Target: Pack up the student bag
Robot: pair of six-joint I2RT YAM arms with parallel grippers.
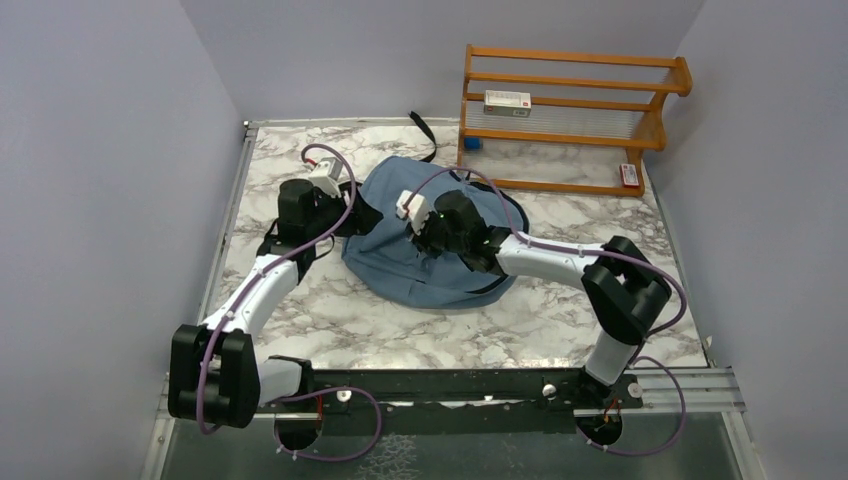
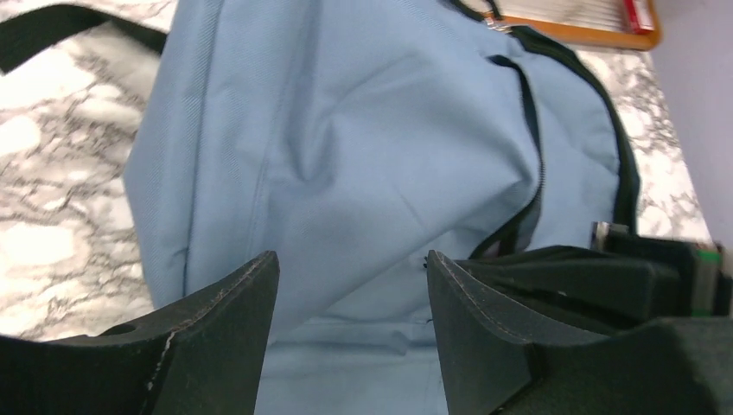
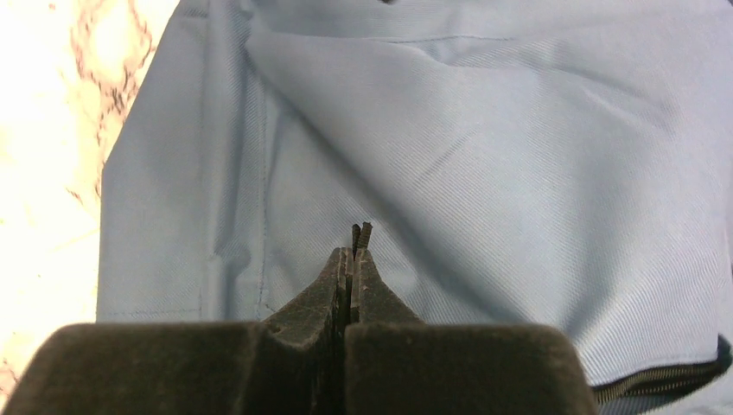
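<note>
A blue-grey fabric bag [image 1: 395, 270] with black trim lies flat on the marbled table. My left gripper is open above the bag's left part, with no object between its fingers. Over the middle of the bag, my right gripper is shut. Two short, thin dark tips stick out at the ends of its fingers. A black zipper edge [image 3: 661, 380] runs along a fold at the lower right of the right wrist view.
A wooden rack [image 1: 560, 134] stands at the back right, holding a white box [image 1: 507, 104], a blue item [image 1: 472, 144] and a small red-and-white box [image 1: 628, 175]. A black strap [image 1: 424, 135] extends behind the bag. Bare table lies at the front and right.
</note>
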